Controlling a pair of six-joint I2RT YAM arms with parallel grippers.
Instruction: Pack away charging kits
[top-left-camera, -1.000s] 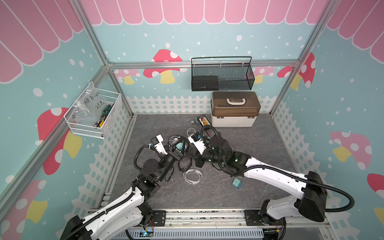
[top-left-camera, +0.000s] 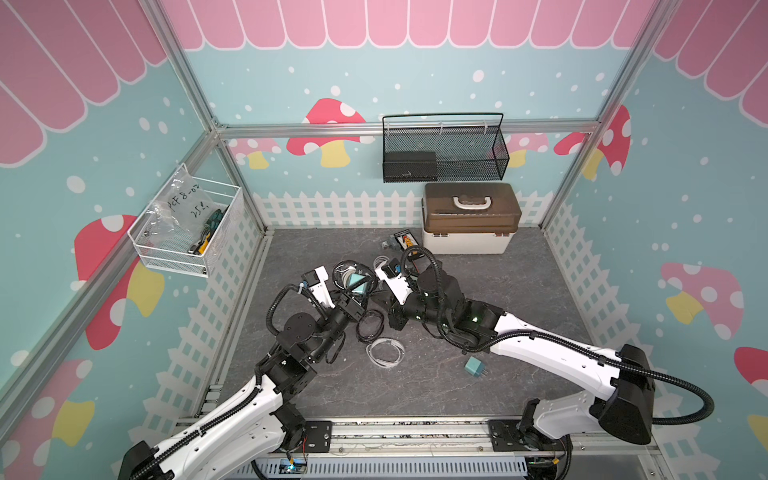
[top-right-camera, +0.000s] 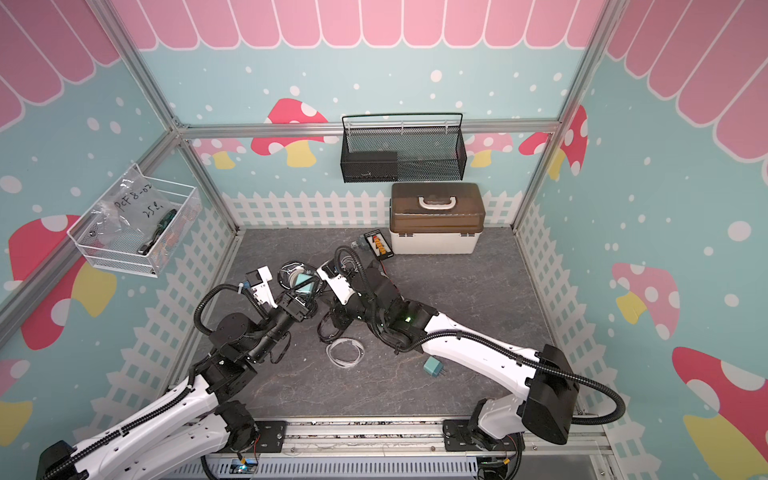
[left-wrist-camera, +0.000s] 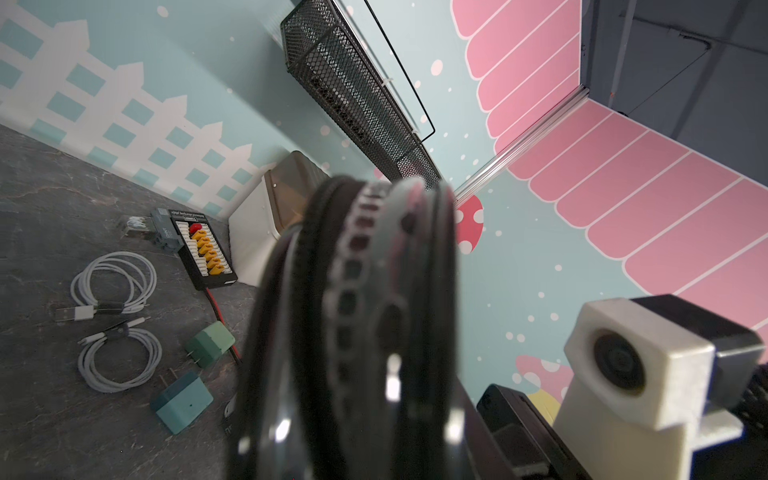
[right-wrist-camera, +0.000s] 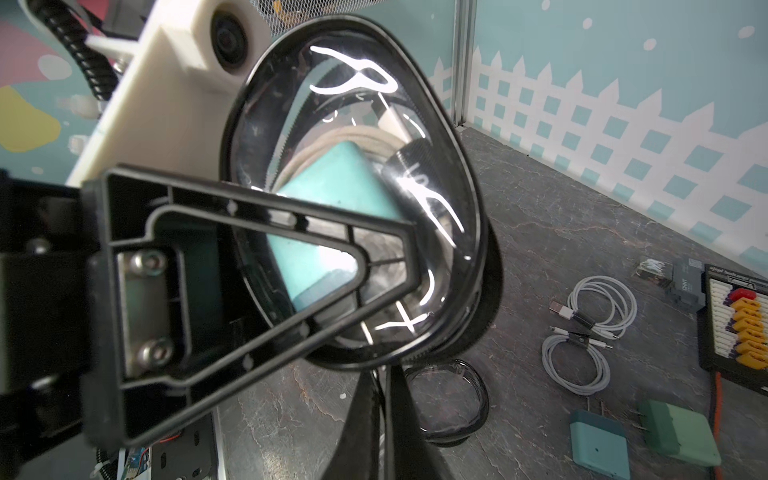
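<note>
A clear-topped black case (right-wrist-camera: 432, 200) with a teal charger (right-wrist-camera: 328, 184) and pale cable inside is raised in my left gripper (top-left-camera: 356, 294), which is shut on it. It fills the middle of the left wrist view. My right gripper is beside the case, its fingers together beneath it in the right wrist view; whether they grip its edge is unclear. On the floor lie coiled white cables (left-wrist-camera: 116, 360), a dark coiled cable (right-wrist-camera: 444, 408), a teal charger (left-wrist-camera: 182, 401) and a green charger (left-wrist-camera: 209, 344). Another teal charger (top-left-camera: 474, 366) sits near the front right.
A brown-lidded toolbox (top-left-camera: 472, 220) stands at the back right, beside a board with yellow connectors (right-wrist-camera: 736, 320). A black mesh basket (top-left-camera: 472, 160) hangs above it; a white wire basket (top-left-camera: 160, 260) hangs on the left wall. The right floor is mostly clear.
The case in my left gripper has shifted and tilted slightly upward. My right gripper has moved slightly near it.
</note>
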